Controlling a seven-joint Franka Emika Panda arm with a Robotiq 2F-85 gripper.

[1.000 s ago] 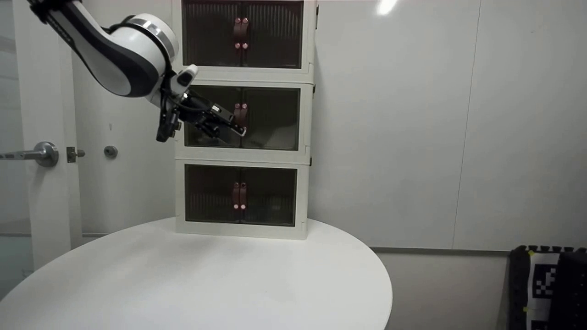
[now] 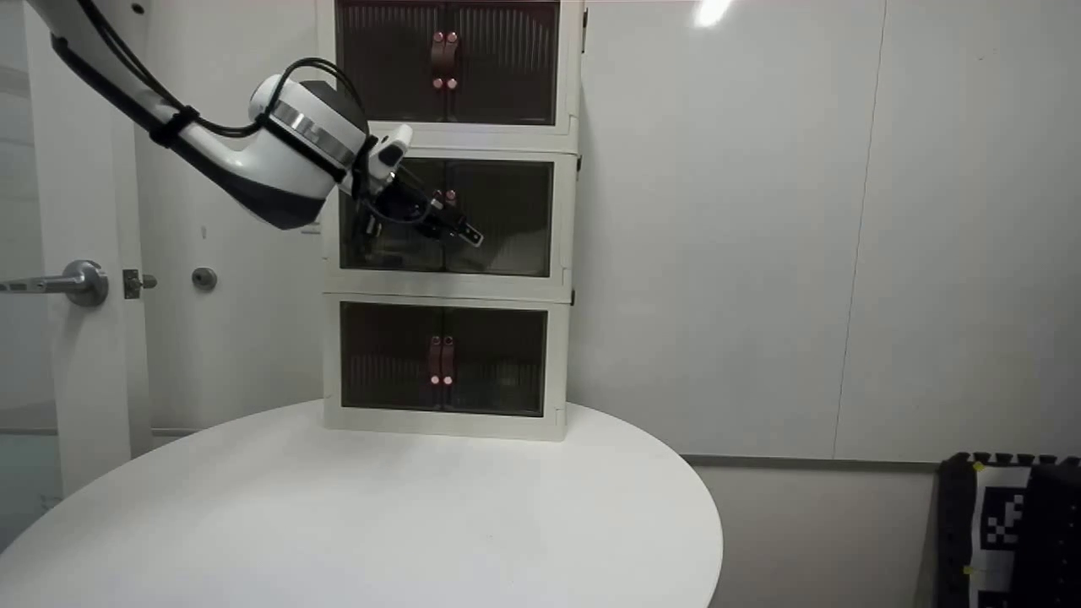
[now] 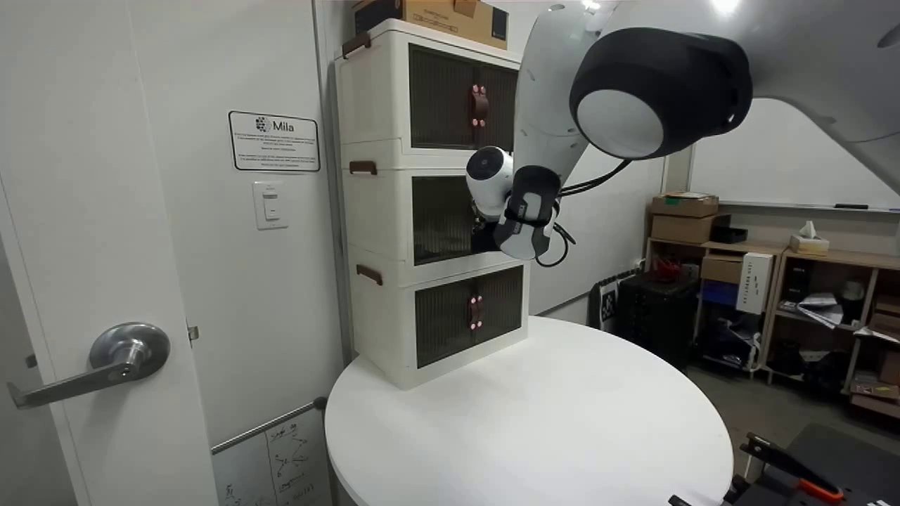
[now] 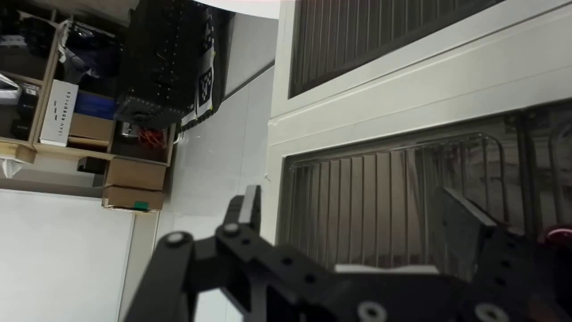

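Note:
My gripper is open, its two fingers wide apart with nothing held between them. In exterior view 1 it hangs in front of the middle cabinet (image 2: 522, 218), tilted down and to the right, covering part of that cabinet's dark red handles. A ribbed, see-through door panel (image 4: 370, 204) fills the wrist view behind the fingers. A bit of a red handle (image 4: 559, 234) shows at that view's right edge, beside the right finger. The middle cabinet's doors look closed. Whether a finger touches a door, I cannot tell.
The bottom cabinet (image 2: 446, 421) and top cabinet (image 2: 456, 135) also have closed dark doors. This stack stands on a bare white round table (image 3: 540, 413). A door with a metal lever (image 3: 93, 371) stands left; shelves (image 3: 801, 253) are at the far right.
The gripper has shifted right across the middle cabinet's front, and the wrist has turned. The forearm sits lower and further right. The cabinets look unchanged.

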